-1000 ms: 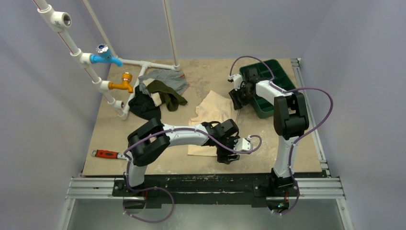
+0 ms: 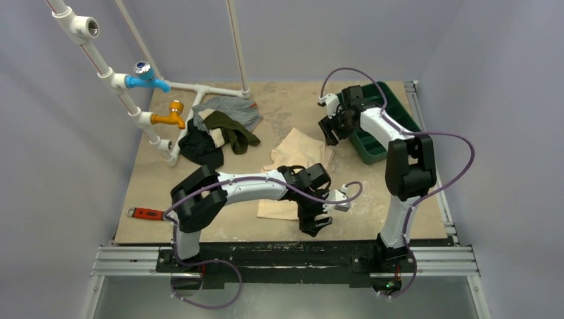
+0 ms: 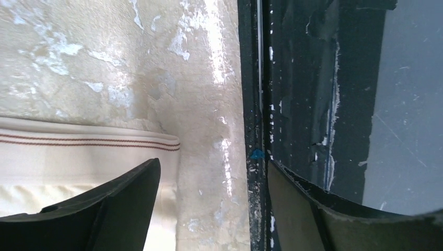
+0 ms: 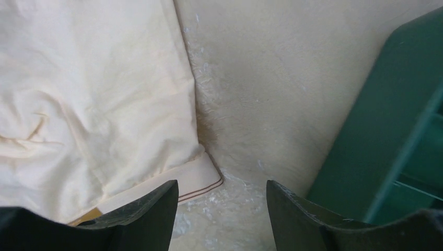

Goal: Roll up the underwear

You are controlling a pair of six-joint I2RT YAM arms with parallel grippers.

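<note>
Cream underwear (image 2: 292, 150) lies spread on the table, its middle hidden under the left arm in the top view. One end of its striped band (image 3: 104, 148) shows in the left wrist view, lying flat beside my left gripper. That gripper is part open, its fingers apart with no cloth gripped between them. At the cloth's far right, a banded corner (image 4: 196, 180) lies on the table near the left finger of my right gripper. This gripper also stands open, with a gap of bare table between its fingertips.
A green bin (image 2: 370, 151) stands close by the right gripper. Dark and grey clothes (image 2: 233, 131) are heaped at the back left. A red-handled tool (image 2: 146, 213) lies front left. The table's dark front edge (image 3: 254, 104) runs near the left gripper.
My right gripper has moved slightly back and right, away from the cloth's corner. The left gripper has shifted slightly toward the front edge, and the cloth's near end lies a little further forward.
</note>
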